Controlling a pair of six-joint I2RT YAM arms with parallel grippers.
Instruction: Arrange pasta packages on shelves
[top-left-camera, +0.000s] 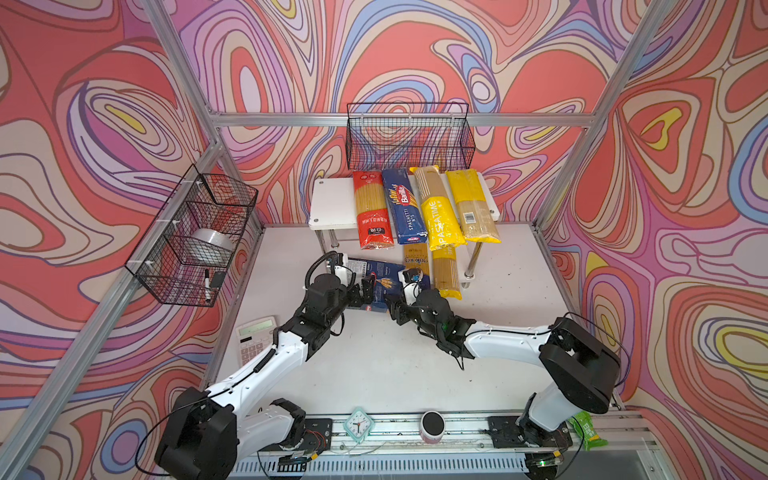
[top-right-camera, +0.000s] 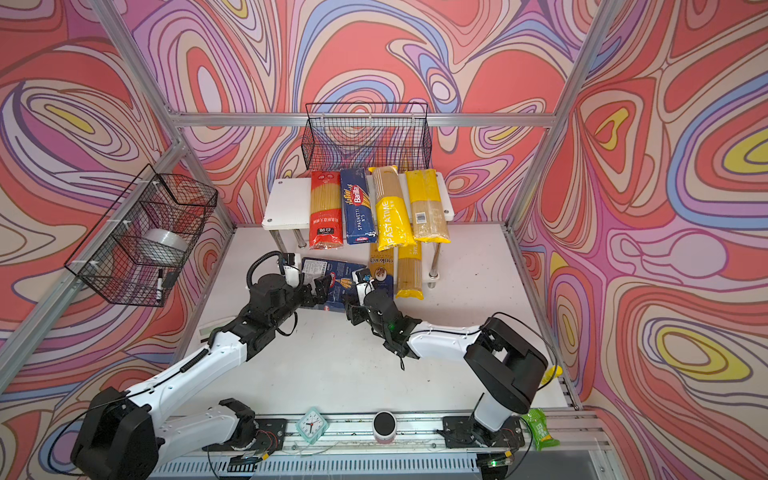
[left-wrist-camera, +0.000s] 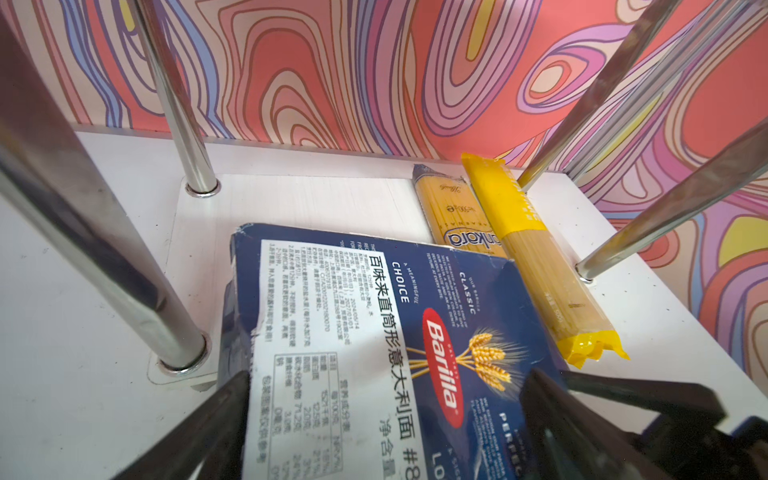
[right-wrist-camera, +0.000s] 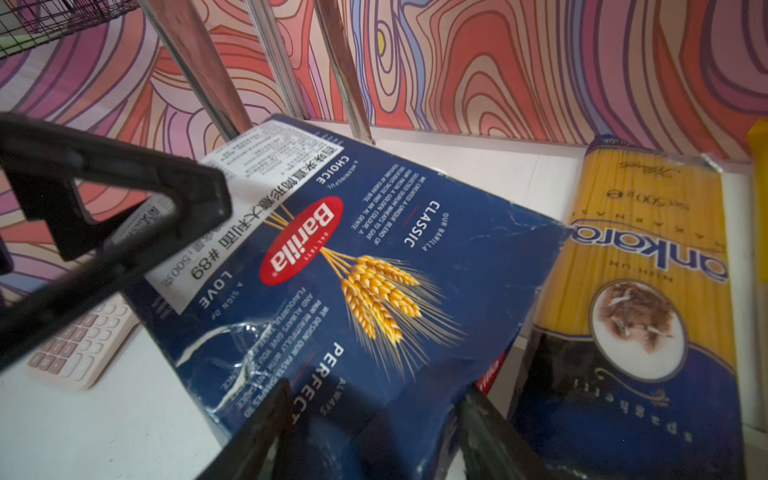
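Observation:
A blue Barilla box (left-wrist-camera: 432, 320) lies tilted at the lower shelf's front, left of the Ankara spaghetti (right-wrist-camera: 632, 280) and a yellow pack (left-wrist-camera: 544, 272). My left gripper (top-left-camera: 360, 291) is at its left end, with fingers either side of it in the left wrist view; whether it grips is unclear. My right gripper (top-left-camera: 395, 304) is at the box's front right, fingers apart at its edge. The upper shelf holds a red pack (top-left-camera: 372, 208), a blue spaghetti pack (top-left-camera: 404, 204) and two yellow packs (top-left-camera: 472, 204).
The upper shelf (top-left-camera: 332, 204) is bare at its left. Wire baskets (top-left-camera: 192, 248) hang left and behind. A calculator (top-left-camera: 254, 340) lies at the table's left. The front table (top-left-camera: 392, 368) is clear in the middle, with a small clock and a pink cup at its front edge.

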